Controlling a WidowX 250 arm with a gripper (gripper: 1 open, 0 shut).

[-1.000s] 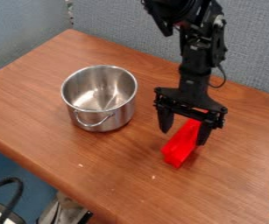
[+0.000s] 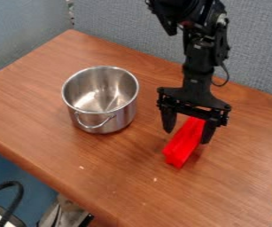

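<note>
A long red block lies on the wooden table, right of centre. My black gripper is low over its far end, one finger on each side of it, the fingers apart. Whether they touch the block is hard to tell. A steel pot with a handle stands to the left of the gripper.
The wooden table is clear at the front and back left. Grey padded walls stand behind it and to the left. Cables lie beyond the front-left edge.
</note>
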